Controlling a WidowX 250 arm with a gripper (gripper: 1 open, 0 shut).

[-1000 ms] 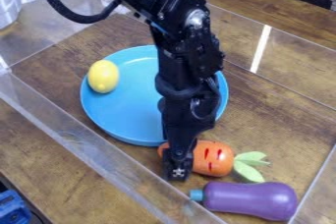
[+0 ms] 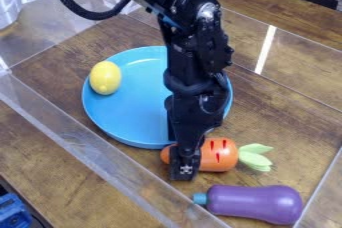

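My black gripper (image 2: 187, 160) reaches down over the orange toy carrot (image 2: 221, 155) with its green leaves, its fingertips low at the carrot's left part, hiding some of it. The gripper is open; whether both fingers touch the carrot is hard to tell. Behind it lies a blue plate (image 2: 119, 115) with a yellow oval toy (image 2: 106, 78) on its left side. A purple toy eggplant (image 2: 261, 203) lies in front of the carrot at the lower right.
Wooden floor (image 2: 54, 152) shows around the plate, with free room at the right and upper left. A clear plastic edge runs diagonally across the lower left, and a blue object (image 2: 11, 215) sits in that corner.
The arm and gripper have shifted very slightly; the carrot has moved or turned a little. The other objects look the same.
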